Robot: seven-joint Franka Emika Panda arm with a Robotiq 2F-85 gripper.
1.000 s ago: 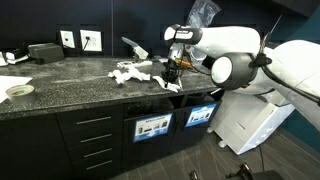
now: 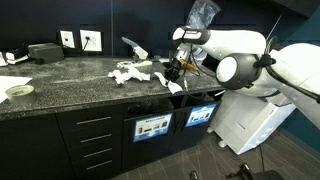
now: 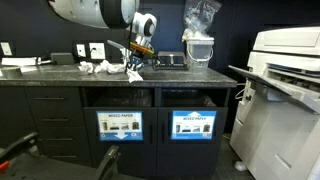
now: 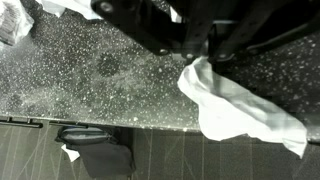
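A crumpled white paper point(image 4: 235, 105) hangs from my gripper in the wrist view, its upper end pinched between the dark fingers. The gripper is shut on it, above the front part of the dark speckled counter point(image 4: 110, 85). From the front, the same paper point(image 3: 134, 75) shows below the gripper near the counter's front edge. In exterior view 1 the paper point(image 2: 173, 86) is close to that edge too. More crumpled white paper point(image 2: 128, 74) lies on the counter to the left.
Below the counter are two open bins labelled mixed paper point(image 3: 120, 126). A bucket with a clear bag point(image 3: 200, 50) stands at the back right. A white printer point(image 3: 285, 90) is on the right. A tape roll point(image 2: 20, 91) sits far left.
The arm and gripper have shifted slightly, with the white paper still at the gripper near the counter's front edge. The loose paper to the left looks unmoved.
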